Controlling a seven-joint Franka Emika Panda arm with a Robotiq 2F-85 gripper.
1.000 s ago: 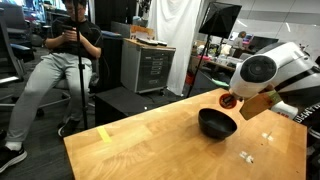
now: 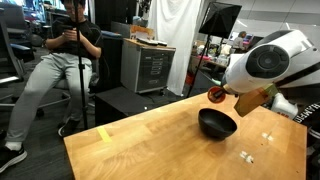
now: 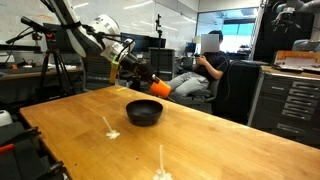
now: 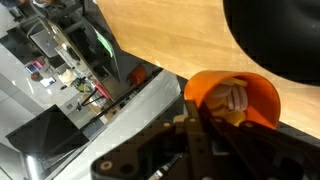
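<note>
An orange cup (image 3: 160, 89) is tipped well over on its side, and my gripper (image 3: 151, 79) is shut on it. In the wrist view the open mouth of the cup (image 4: 262, 92) shows several pale, tan-coloured pieces (image 4: 230, 98) lying inside. Close by and lower is a black bowl (image 3: 145, 112), upright on the wooden table. Exterior view 1 has the cup (image 2: 216, 95) above the far side of the bowl (image 2: 217, 125). Only a dark curved part of the bowl (image 4: 280, 35) enters the wrist view. What the bowl holds cannot be made out.
The wooden table (image 3: 215, 135) has wide free room around the bowl. Small whitish marks or scraps (image 3: 111, 131) lie on its surface. A seated person (image 2: 70, 50) and a grey drawer cabinet (image 2: 146, 68) are beyond the table.
In exterior view 1 the cup has shifted left and slightly up with the gripper, and its tilt looks different. The bowl has stayed in place.
</note>
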